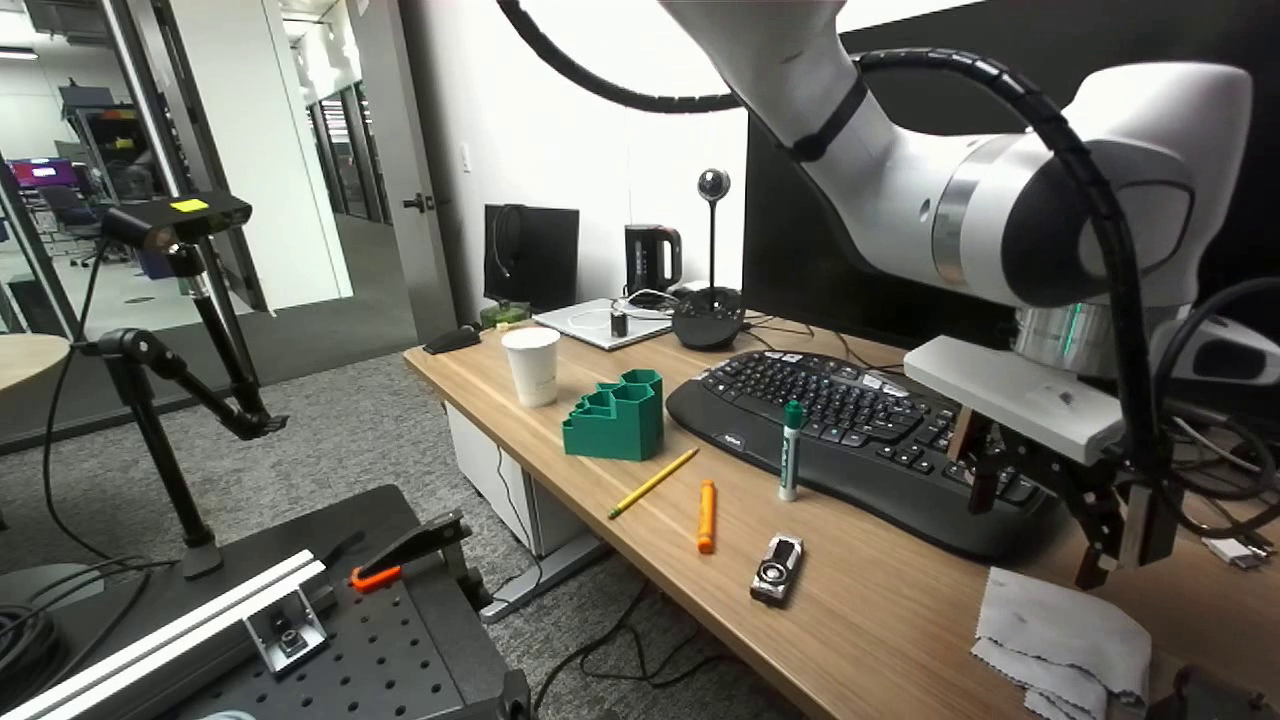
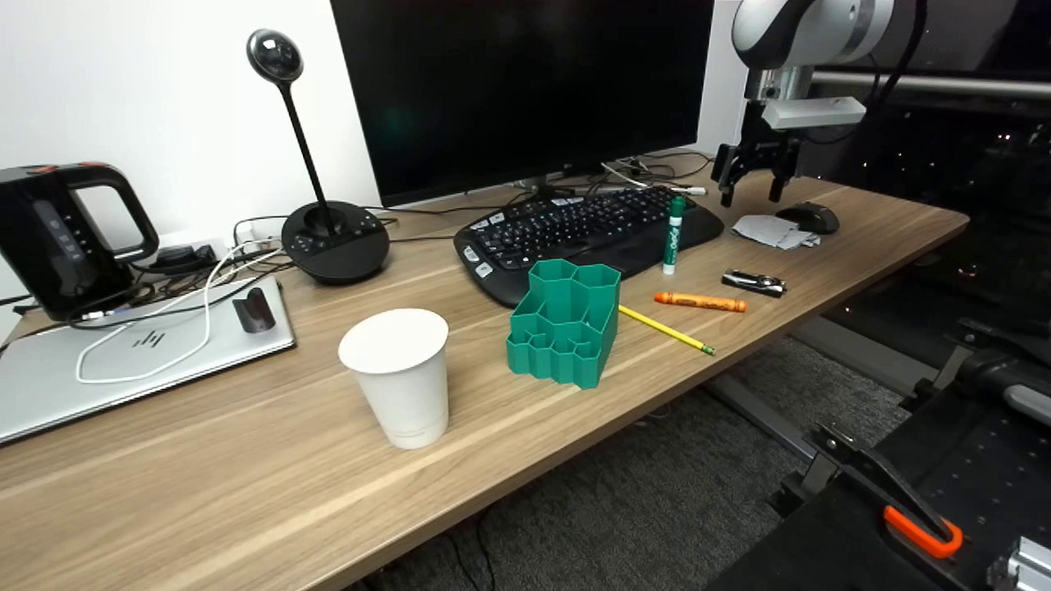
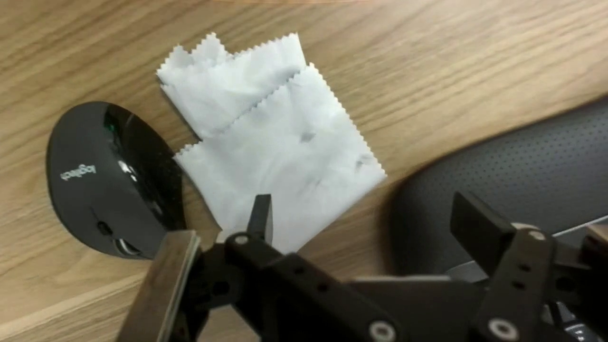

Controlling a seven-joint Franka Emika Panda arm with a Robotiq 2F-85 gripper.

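My gripper stands open, its two fingers wide apart and nothing between them. In the wrist view the left fingertip overlaps the near corner of a folded grey-white cloth [image 3: 279,154], while the right one is over the black keyboard's [image 3: 513,171] palm rest. Exterior view 2 has the gripper [image 2: 753,195] above the table, close to the cloth [image 2: 773,231] and the mouse. A black mouse [image 3: 108,176] lies beside the cloth. Farther along the table are an upright green marker [image 2: 674,236], an orange crayon [image 2: 699,301], a yellow pencil [image 2: 665,328] and a small black-and-silver object [image 2: 754,282].
A green hexagonal holder [image 2: 562,330] and a white paper cup [image 2: 399,379] stand toward the table's other end. Behind them are a webcam stand [image 2: 335,241], a laptop [image 2: 148,345] and a kettle [image 2: 74,241]. The monitor [image 2: 522,89] rises behind the keyboard.
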